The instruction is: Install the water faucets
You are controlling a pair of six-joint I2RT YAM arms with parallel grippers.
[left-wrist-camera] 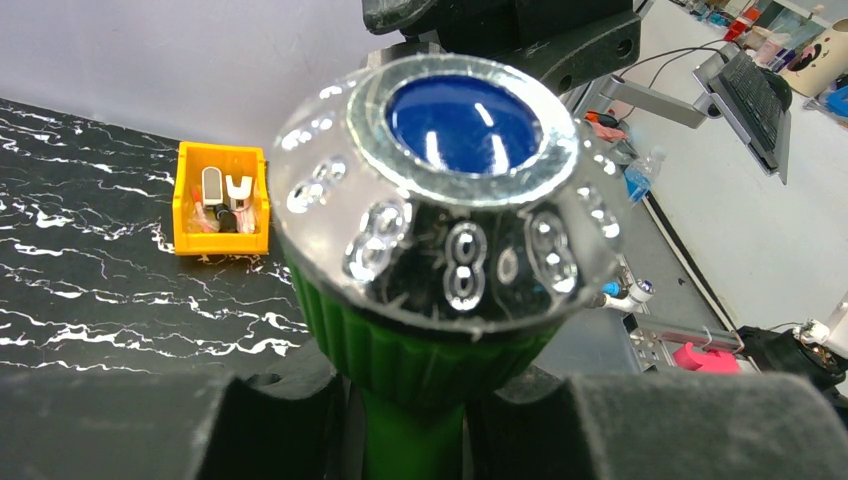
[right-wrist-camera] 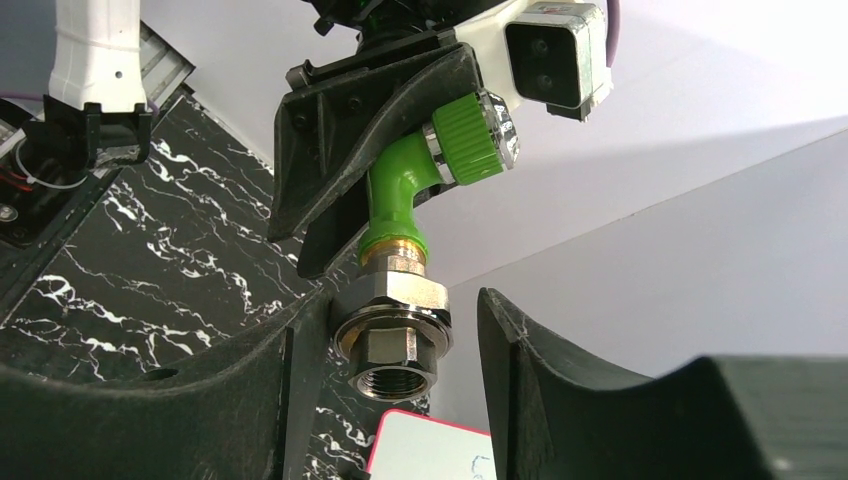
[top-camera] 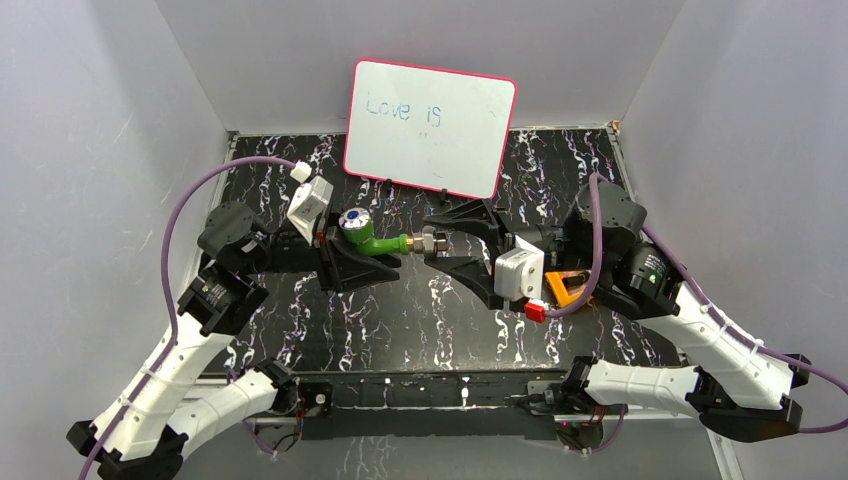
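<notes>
A green water faucet with a chrome knob [left-wrist-camera: 450, 200] and blue cap is clamped in my left gripper, held up above the table. In the top view its green body [top-camera: 378, 246] points right and ends in a metal nut [top-camera: 424, 242]. My right gripper [top-camera: 432, 242] faces it with its fingers apart around the nut's end. In the right wrist view the hex nut [right-wrist-camera: 393, 300] with its threaded opening lies between the fingers, close to the left-hand one; clear space shows to the right-hand finger [right-wrist-camera: 505, 350]. Contact there cannot be told.
A whiteboard [top-camera: 430, 130] with a red frame stands at the back. On the black marbled table [top-camera: 380, 335] an orange bin [left-wrist-camera: 221, 246] with small items sits at the right, partly under my right arm. The table's middle is clear.
</notes>
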